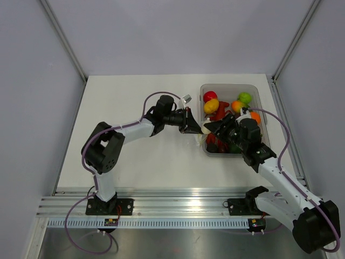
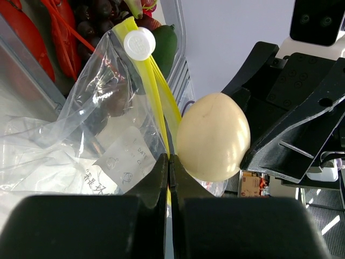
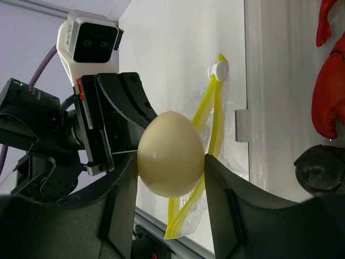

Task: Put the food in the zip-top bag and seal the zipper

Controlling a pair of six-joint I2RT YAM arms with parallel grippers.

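A cream-coloured egg (image 3: 171, 154) is clamped between the fingers of my right gripper. Just beside it, the clear zip top bag (image 2: 116, 116) hangs with its yellow zipper edges (image 3: 215, 118) parted by a narrow gap. My left gripper is shut on the yellow edge of the bag, close to the egg. The egg appears outside the bag, alongside its mouth. A white round slider (image 2: 139, 44) sits at one end of the zipper. From above, both grippers meet at the egg (image 1: 205, 128), by the bin's left side.
A grey bin (image 1: 232, 89) holds several foods, among them a red apple (image 1: 210, 96), an orange (image 1: 255, 117) and a red lobster (image 3: 329, 91). The bin's wall stands close to the bag. The left half of the white table (image 1: 118, 167) is clear.
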